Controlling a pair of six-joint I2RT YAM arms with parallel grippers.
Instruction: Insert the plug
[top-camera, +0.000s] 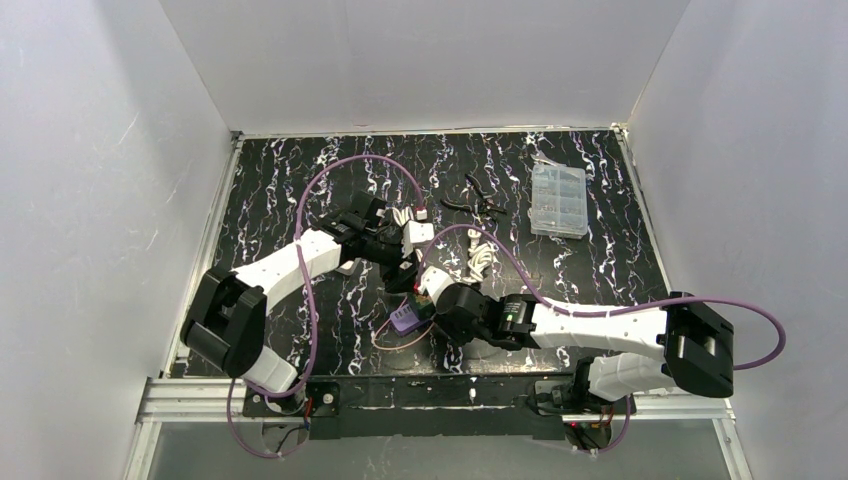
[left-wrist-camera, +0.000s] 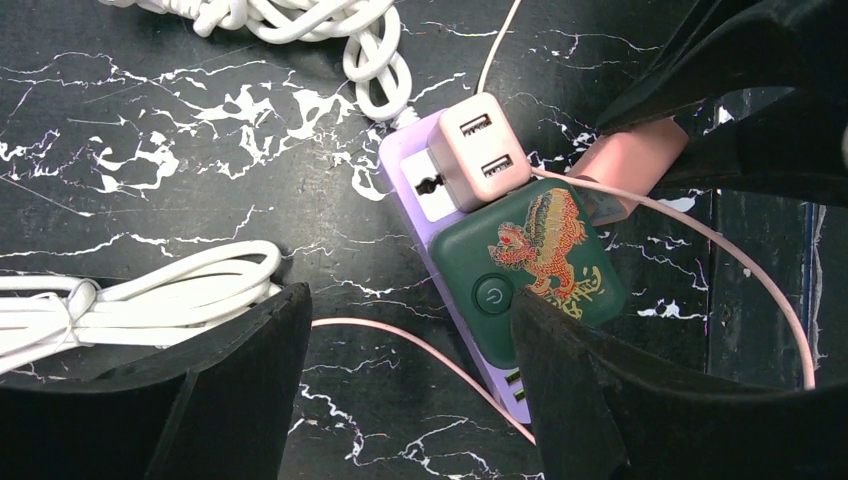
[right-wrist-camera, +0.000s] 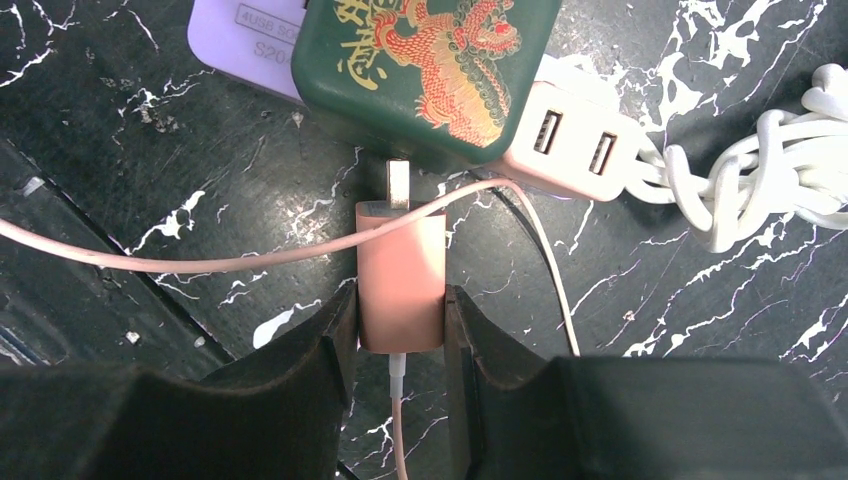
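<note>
A pink plug (right-wrist-camera: 400, 295) with a metal tip is held in my right gripper, pointing at the side of a green dragon-printed block, just short of it in the right wrist view. That block lies on a purple power strip (right-wrist-camera: 235, 40) beside a pink two-port USB adapter (left-wrist-camera: 480, 150). A pink cable crosses over the held plug. My left gripper is parted above the strip, with nothing held between its fingers.
Coiled white cables (left-wrist-camera: 150, 310) lie around the strip. Behind stand black pliers (top-camera: 478, 205) and a clear compartment box (top-camera: 558, 200). The table's front edge is near the strip.
</note>
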